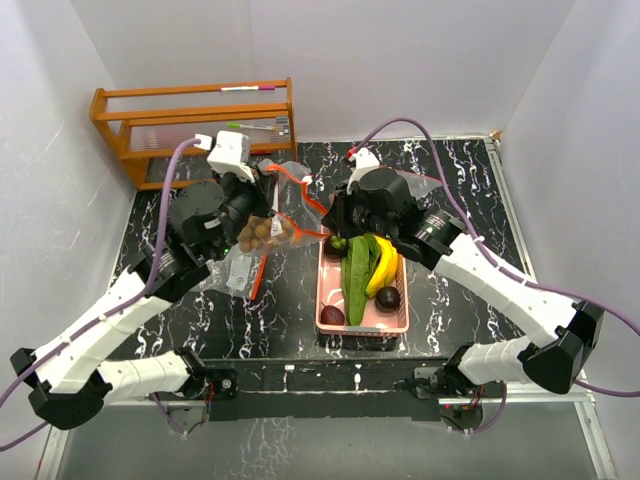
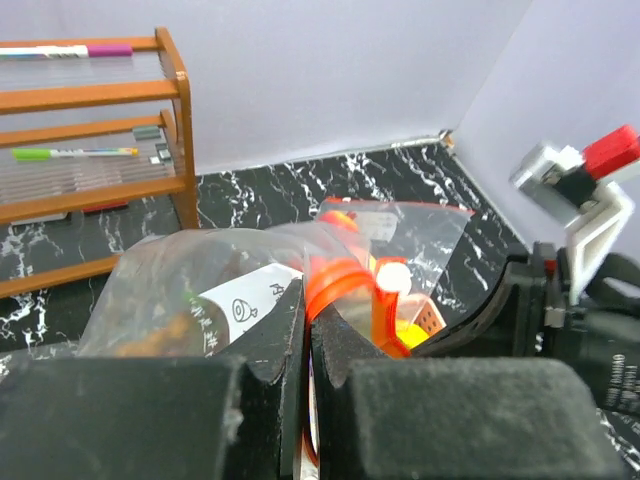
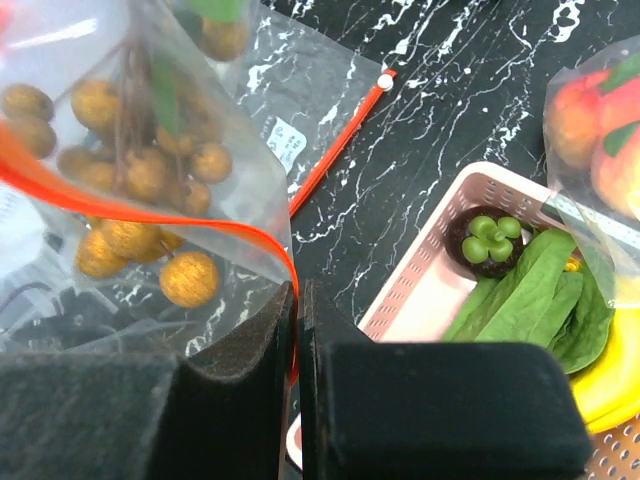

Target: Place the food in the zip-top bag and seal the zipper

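A clear zip bag (image 3: 170, 150) with orange zipper and brown round items hangs between the grippers. My left gripper (image 1: 262, 185) is shut on its zipper edge (image 2: 335, 280), high at centre-left. My right gripper (image 1: 338, 215) is shut on the zipper strip (image 3: 240, 228) at the other side. The pink basket (image 3: 420, 280) below holds leafy greens (image 3: 530, 300), bananas (image 1: 385, 265), a dark round fruit (image 1: 388, 298) and a dark red one (image 1: 332, 315). Another bag with peaches (image 3: 590, 130) lies behind the basket.
A wooden rack (image 1: 190, 88) with markers stands at the back left. A flat bag (image 3: 320, 90) with orange zipper lies on the marble table at left. The table's right side is mostly clear.
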